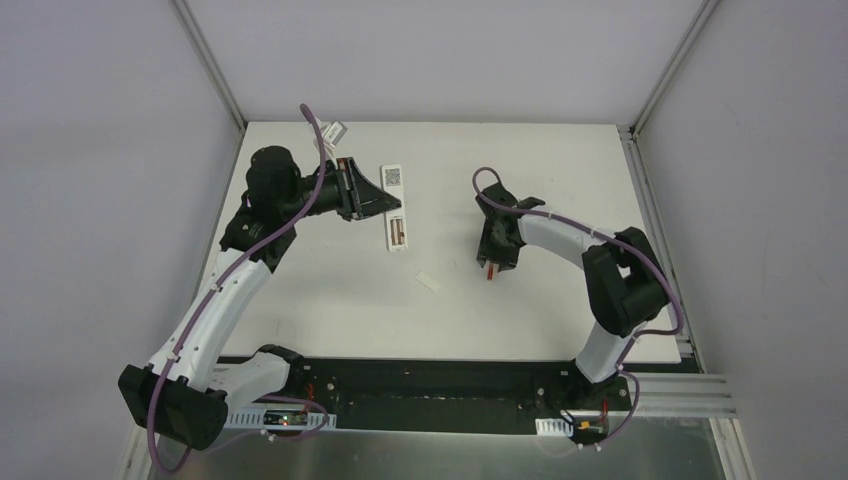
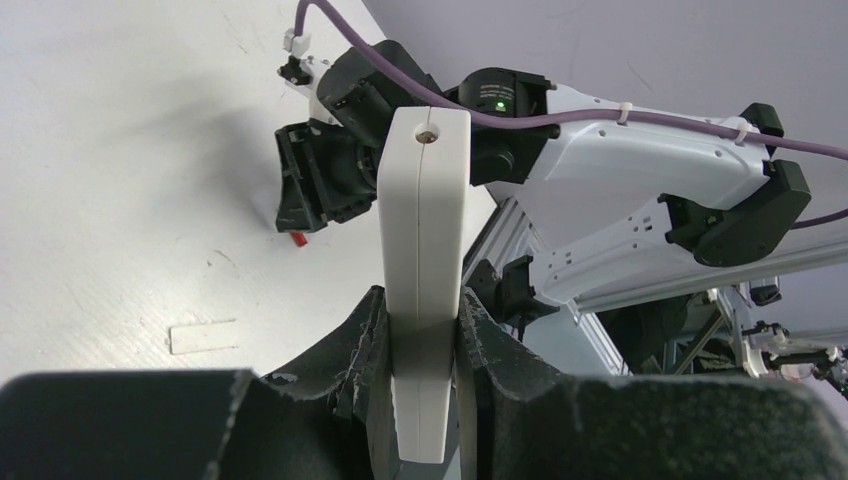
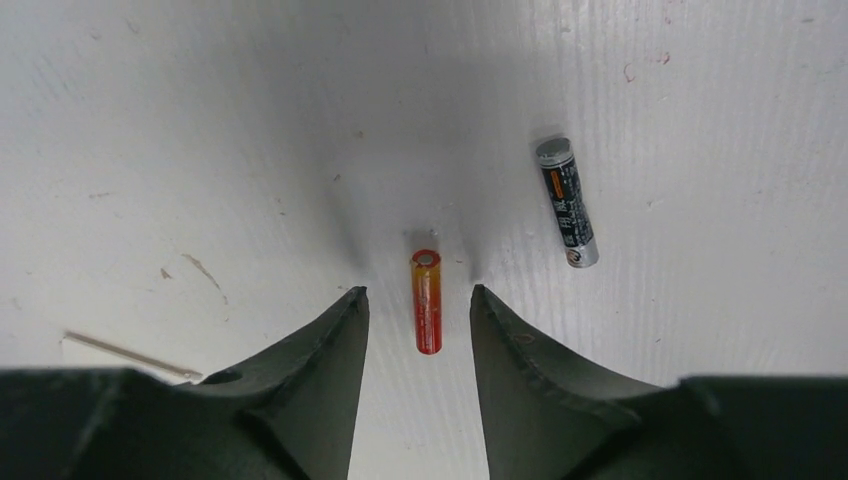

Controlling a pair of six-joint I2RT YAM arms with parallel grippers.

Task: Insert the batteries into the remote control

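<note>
The white remote control (image 1: 393,180) hangs in my left gripper, which is shut around its sides. Its battery bay (image 1: 397,232) is uncovered in the top view, with brownish parts inside too small to make out. A red battery (image 3: 427,305) lies on the table between the fingers of my right gripper. Those fingers stand apart, with a gap on either side of the battery. A black and silver battery (image 3: 568,205) rests on the table to the right, outside the right finger.
A thin white cover piece (image 1: 428,282) lies flat on the table (image 1: 400,330), left of my right gripper. A small white object (image 1: 333,132) shows behind the left wrist. Open table lies between the arms.
</note>
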